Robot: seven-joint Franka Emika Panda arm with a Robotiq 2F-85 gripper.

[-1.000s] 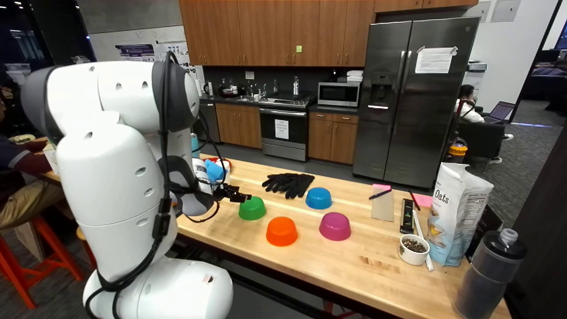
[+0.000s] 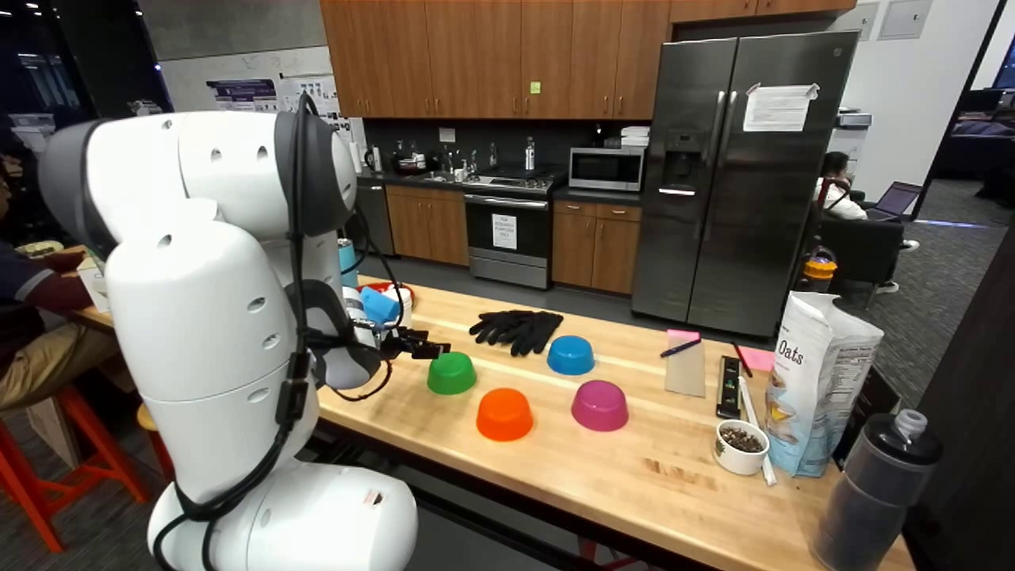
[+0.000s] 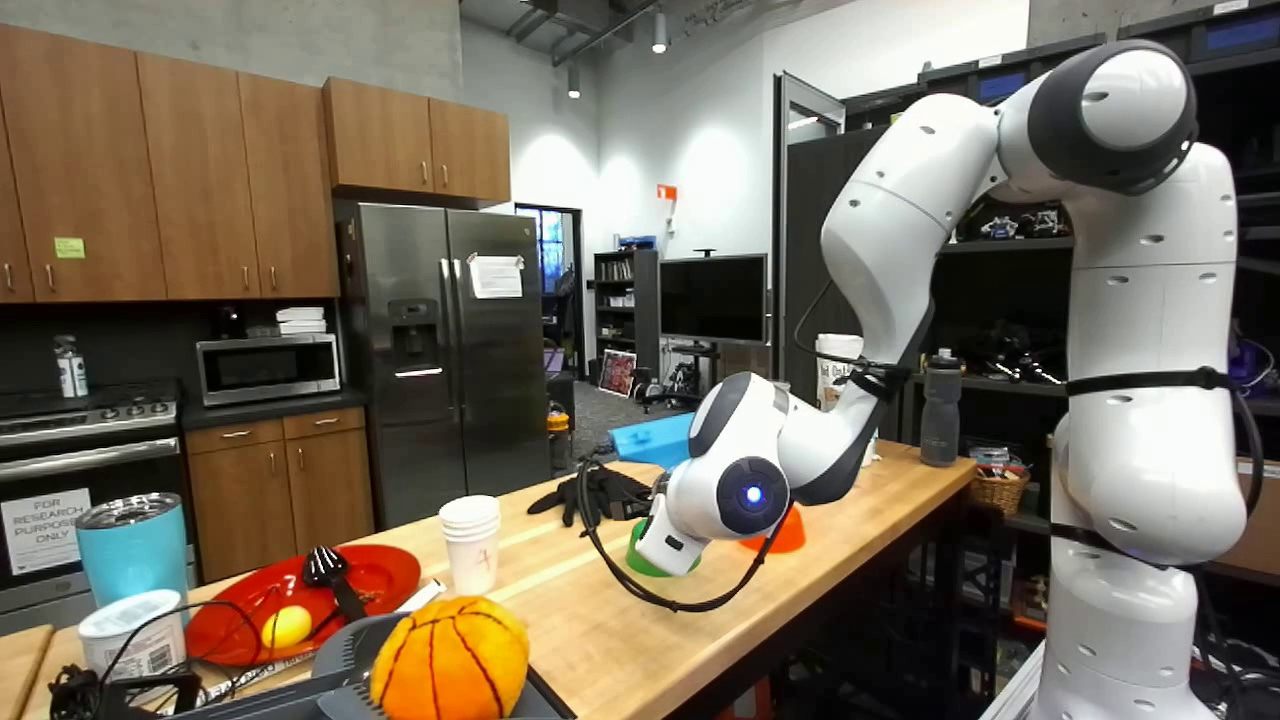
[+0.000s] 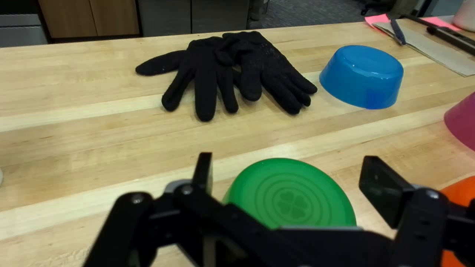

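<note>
Wide open, my gripper has the upturned green bowl (image 4: 289,195) showing between and beyond its black fingers in the wrist view. In exterior view 1 the gripper sits just left of the green bowl (image 2: 451,373), and nothing is held. An orange bowl (image 2: 504,415), a magenta bowl (image 2: 599,405) and a blue bowl (image 2: 571,355) also rest upside down on the wooden table. Whether a finger touches the green bowl cannot be told. The arm mostly hides that bowl (image 3: 642,552) in exterior view 2.
Black gloves (image 4: 236,66) lie behind the green bowl. At the table's right end stand an oats bag (image 2: 820,381), a small white cup (image 2: 740,449) and a dark bottle (image 2: 875,495). Paper cups (image 3: 471,546) and a red plate (image 3: 246,612) occupy the other end.
The arm has shifted very slightly in exterior view 1. The bowls and gloves have stayed in place.
</note>
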